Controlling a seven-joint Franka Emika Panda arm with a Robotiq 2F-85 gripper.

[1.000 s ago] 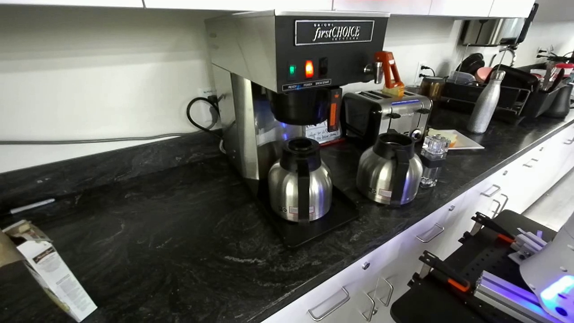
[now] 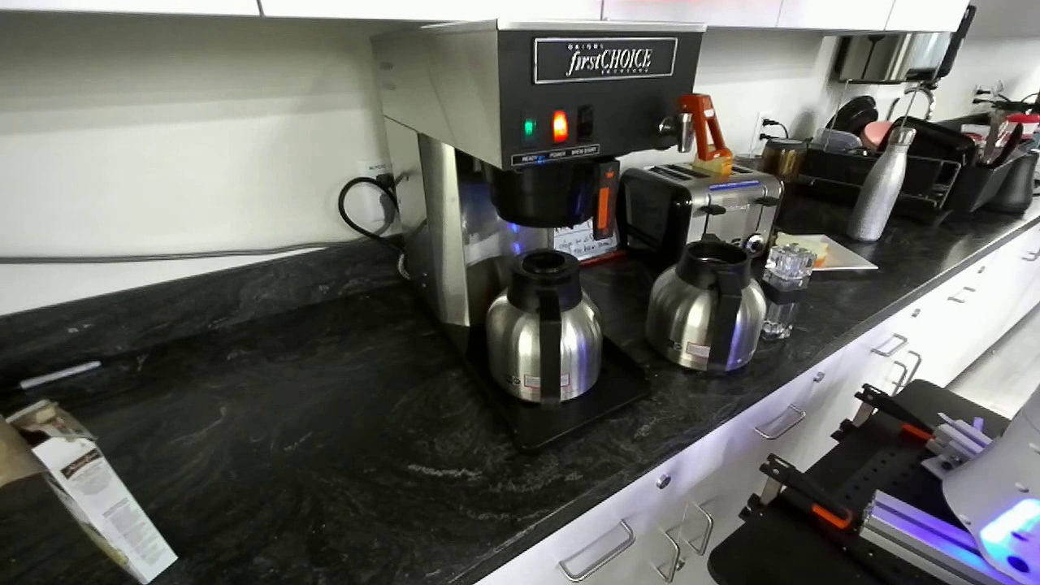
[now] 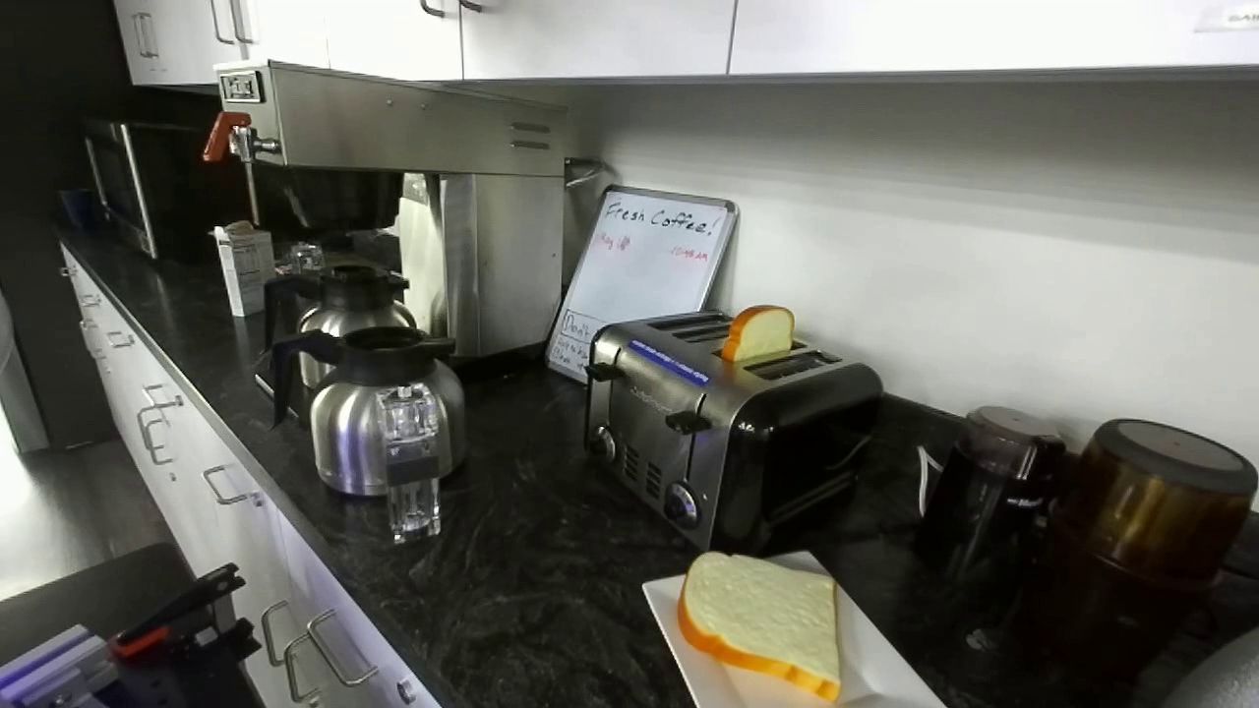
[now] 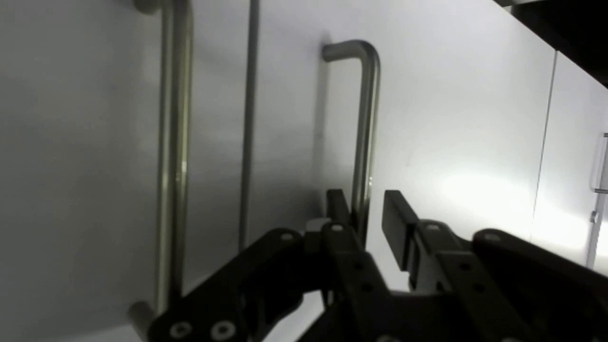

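In the wrist view, my gripper is at a metal cabinet handle (image 4: 369, 108), low on its vertical bar. The bar runs down between the two black fingertips, close beside the left one. A narrow pale gap shows between the bar and the right fingertip. Whether the fingers press on the bar is unclear, as its lower end is hidden behind the left finger. The white cabinet door (image 4: 456, 131) behind the handle appears flat with its neighbour. Neither exterior view shows the gripper; part of the white arm (image 2: 1004, 507) is at the lower right of exterior view 1.
A second handle (image 4: 174, 154) stands just left, across the door seam. Above the cabinets, the dark counter (image 2: 322, 419) holds a coffee machine (image 2: 439, 88), two steel carafes (image 2: 678, 312), a toaster (image 3: 732, 425) and a bread plate (image 3: 879, 667).
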